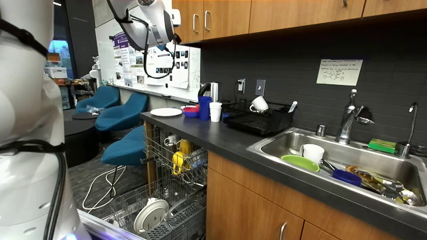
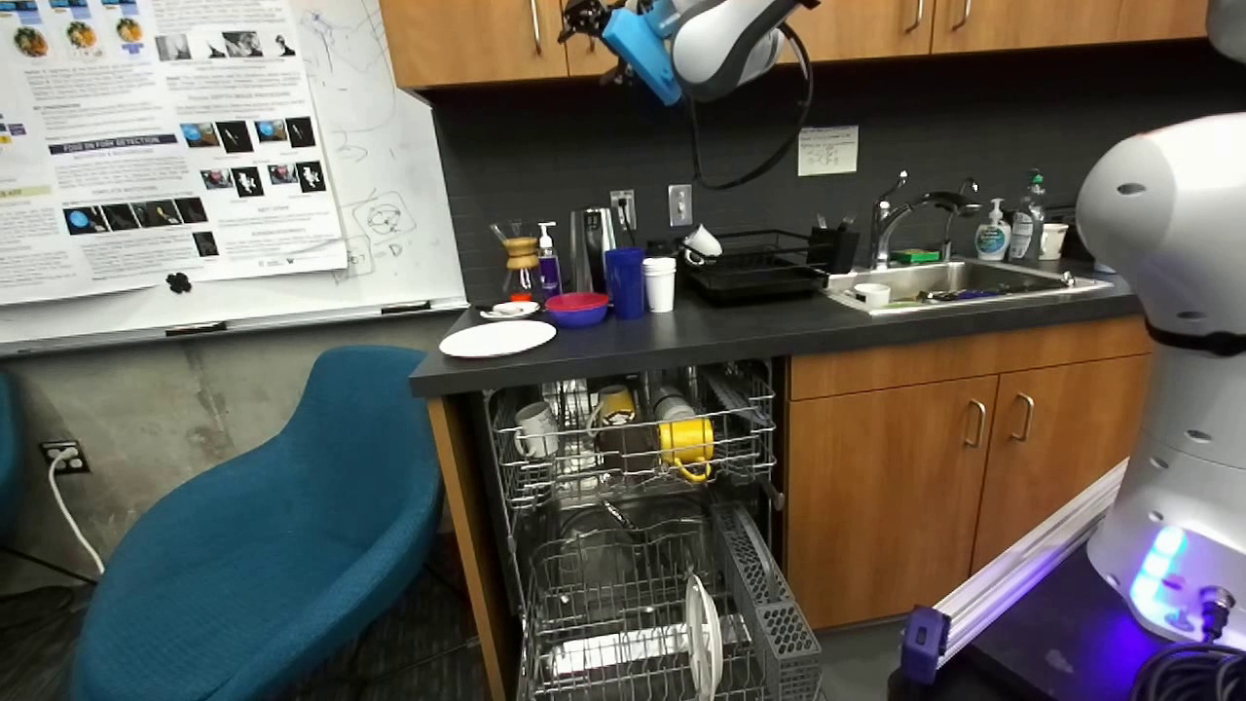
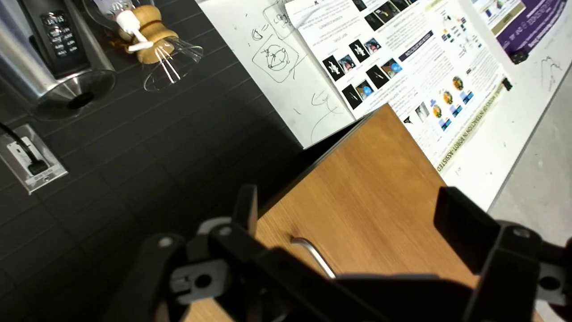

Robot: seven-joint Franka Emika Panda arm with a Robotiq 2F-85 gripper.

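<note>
In the wrist view my gripper is open, its two dark fingers wide apart with nothing between them. Behind that gap shows the wooden upper cabinet door with its metal handle point(image 3: 313, 256); I cannot tell the distance to it. Exterior view 2 has the gripper point(image 2: 584, 21) high at the upper cabinets, well above the counter. In exterior view 1 the arm hides it. Below, the dishwasher stands open: a yellow mug point(image 2: 686, 442) and a white mug point(image 2: 536, 430) sit in its upper rack point(image 2: 748, 430), and white plates point(image 2: 702, 637) stand in the lower rack.
On the counter point(image 2: 748, 337) are a white plate point(image 2: 498, 339), bowls point(image 2: 577, 310), a blue cup point(image 2: 627, 282), white cups point(image 2: 659, 284) and a black drying rack point(image 2: 759, 271). The sink point(image 1: 276, 150) holds a green bowl point(image 1: 301, 161), a white mug point(image 1: 313, 152) and utensils.
</note>
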